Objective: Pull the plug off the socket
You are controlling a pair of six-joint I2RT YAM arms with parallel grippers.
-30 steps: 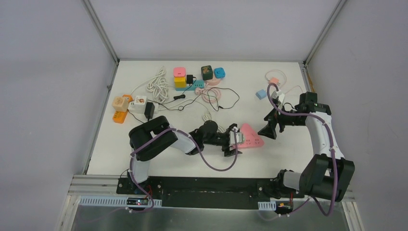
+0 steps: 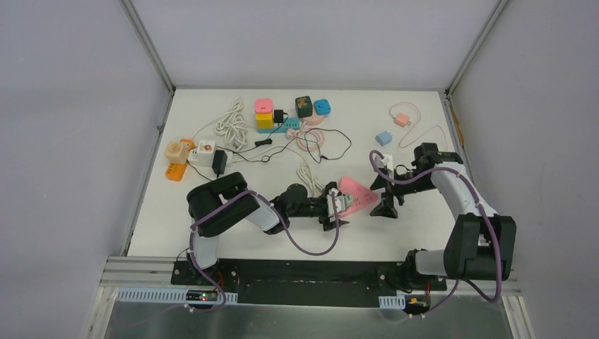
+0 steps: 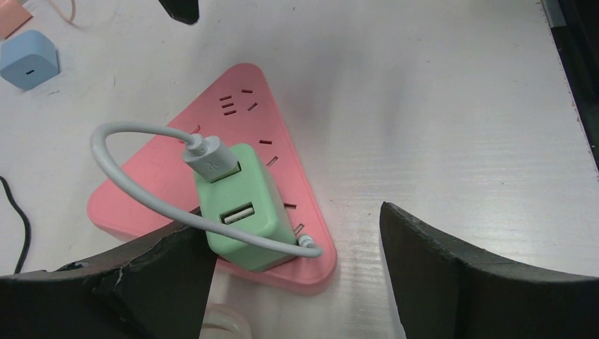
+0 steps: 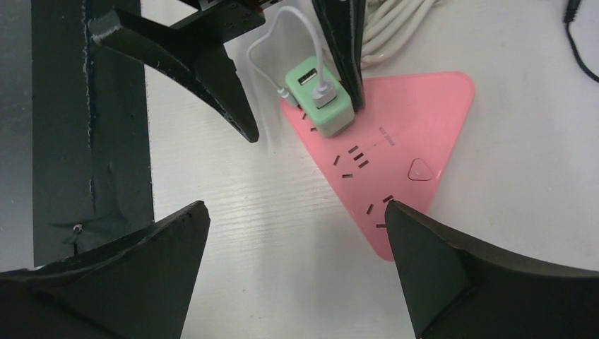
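Note:
A pink triangular socket board (image 2: 357, 192) lies on the table at centre right. On its corner sits a green USB plug cube (image 3: 244, 205) (image 4: 332, 113) with white cables in it. My left gripper is part open around that corner, one dark finger touching or very near the green plug; whether it grips is unclear. My right gripper stands open just right of the board, above the table, nothing between its fingers.
A blue cube (image 2: 383, 138) and a peach charger (image 2: 402, 120) with cable lie at the back right. Coiled cables, adapters and power strips fill the back and left. The front right of the table is clear.
My left gripper and the pink board have shifted left and back. My right gripper has moved left and forward, toward the board.

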